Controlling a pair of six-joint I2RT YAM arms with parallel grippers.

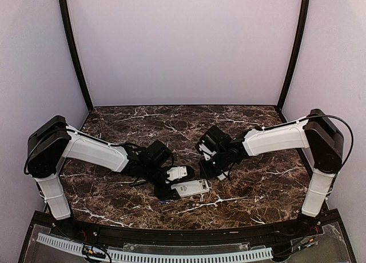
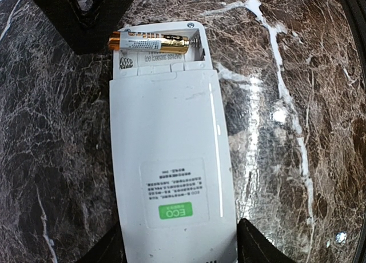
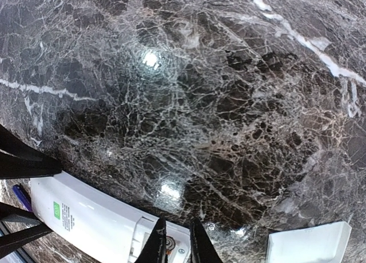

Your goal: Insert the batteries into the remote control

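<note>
The white remote control (image 2: 171,131) lies back side up, its battery compartment (image 2: 197,28) uncovered. My left gripper (image 1: 171,193) is shut on its far end from the compartment, a finger against each side. A gold-and-silver battery (image 2: 151,42) lies across the compartment. One end is at the spring; the other juts past the side wall, raised and tilted. My right gripper is over the compartment, its fingers (image 3: 154,241) parted by a narrow gap. In the left wrist view, its dark tip (image 2: 88,40) is beside the battery's jutting end; whether they touch is unclear.
A white cover piece (image 3: 309,244) lies on the marble table to the right of the remote, partly out of frame. A small blue object (image 3: 22,197) is near the remote's held end. The table behind (image 3: 189,103) is clear.
</note>
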